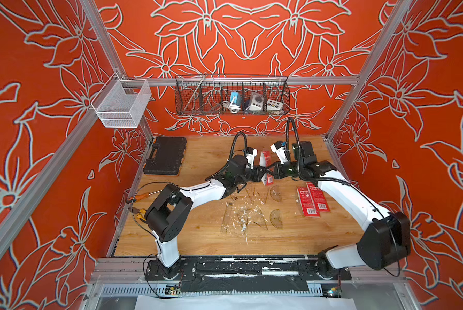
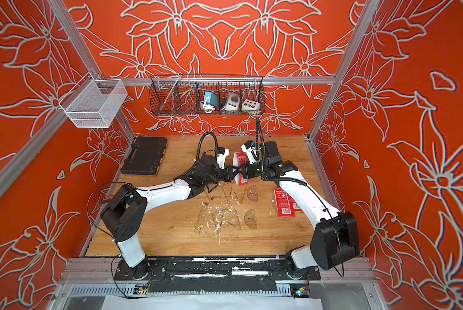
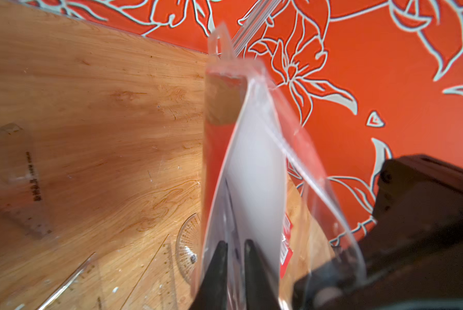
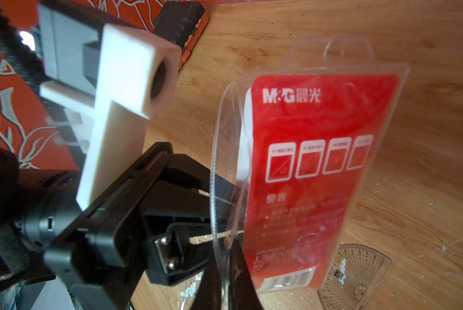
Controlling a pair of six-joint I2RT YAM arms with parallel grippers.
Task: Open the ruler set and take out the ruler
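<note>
A red ruler set package (image 4: 303,206) in a clear plastic sleeve stands up between both arms. The left wrist view looks along its spread top and side, showing the white card (image 3: 257,144) inside and the clear film (image 3: 340,222) bulging right. My left gripper is shut with thin clear plastic between its fingers. My right gripper is shut on the sleeve's clear edge, pulled away from the card. In the top left view both grippers meet at the package (image 1: 266,157). Whether a ruler is inside cannot be made out.
Clear rulers, triangles and protractors (image 1: 276,218) lie mid-table among white scraps (image 1: 244,217). Two red packages (image 1: 307,201) lie at the right. A black case (image 1: 164,155) is at back left; an orange-handled tool (image 1: 141,196) lies at the left edge.
</note>
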